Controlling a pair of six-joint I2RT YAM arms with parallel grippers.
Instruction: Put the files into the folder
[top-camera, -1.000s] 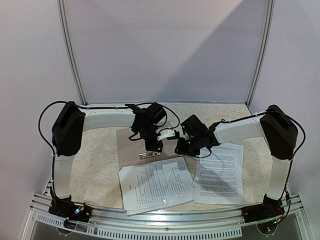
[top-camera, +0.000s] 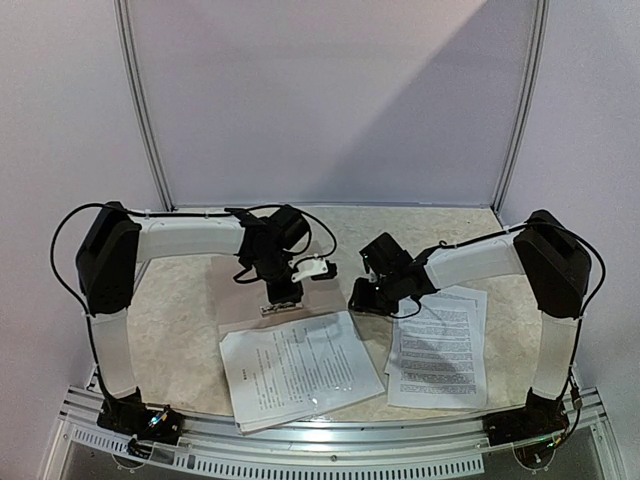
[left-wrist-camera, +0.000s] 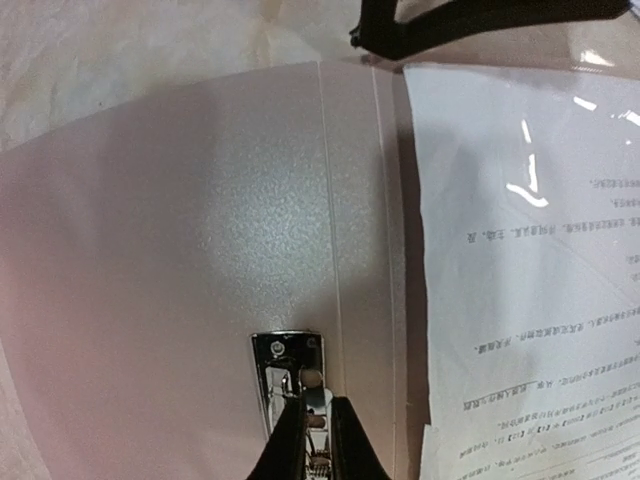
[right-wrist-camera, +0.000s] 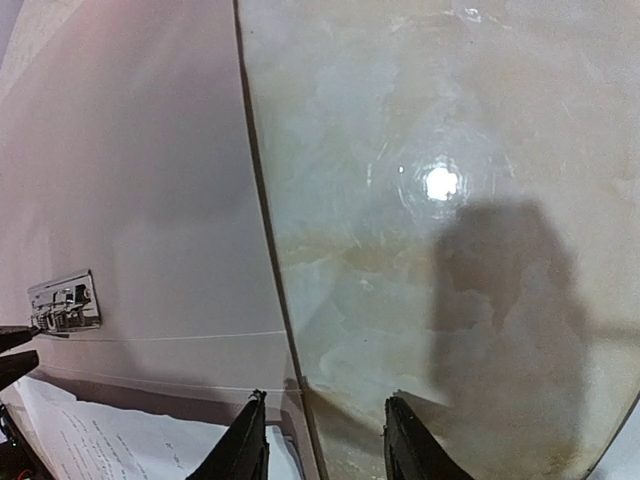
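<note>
The pinkish translucent folder (top-camera: 235, 290) lies open on the table, its metal clip (top-camera: 282, 308) on the upper cover. Printed files (top-camera: 300, 365) lie on the folder's lower half, near the front edge. My left gripper is at the lever of the clip (left-wrist-camera: 285, 345), its fingertips apart on either side of it. My right gripper stands open above the folder's right edge, nothing between its fingers. The folder's hinge creases show in the right wrist view, with a corner of the files (right-wrist-camera: 140, 440) below them.
A second stack of printed sheets (top-camera: 440, 365) lies at the right, partly under my right arm. Bare table shows to the left of the folder and along the back. Both grippers are near each other at the centre.
My left gripper has moved left, and the folder with its clip and the files has shifted left with it. The right gripper has moved down a little, and the right stack has stayed put.
</note>
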